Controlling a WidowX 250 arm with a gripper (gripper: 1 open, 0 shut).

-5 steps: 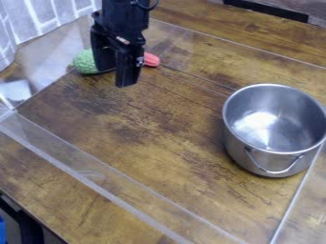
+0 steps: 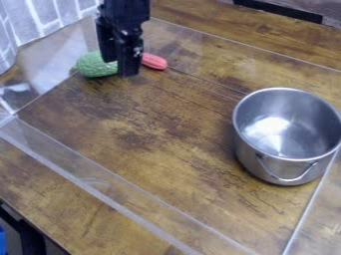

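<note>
My black gripper hangs at the upper left, low over a green bumpy vegetable, partly covering it. A pink-red object lies just right of the gripper. I cannot tell whether the fingers are open or shut. A steel pot stands at the right, empty as far as shows.
The wooden table is clear in the middle. Transparent edging runs along its left and front. A pale cloth or curtain is at the back left, and a dark ledge at the back right.
My gripper has moved back and a little left, toward the green vegetable. The pot and pink-red object stay in place.
</note>
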